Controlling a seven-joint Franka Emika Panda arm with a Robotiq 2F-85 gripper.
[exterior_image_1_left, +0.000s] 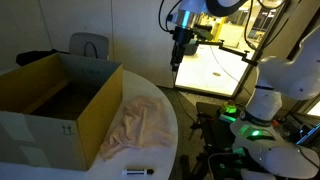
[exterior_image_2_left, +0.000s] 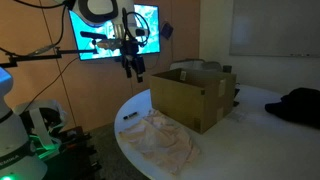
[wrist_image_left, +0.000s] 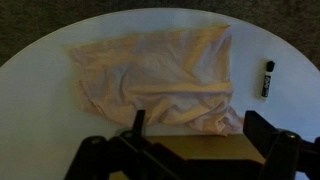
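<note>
On the white round-ended table a pale pink cloth lies spread with some wrinkles. A marker with a dark cap rests on the bare tabletop beside it; in the wrist view the marker lies right of the cloth. My gripper hangs well above the table, apart from both. From the wrist view its dark fingers stand wide apart, open with nothing between them.
A large open cardboard box stands on the table next to the cloth, its walls rising high; its floor shows in the first side view. A dark bag lies farther along the table. Bare tabletop surrounds the marker.
</note>
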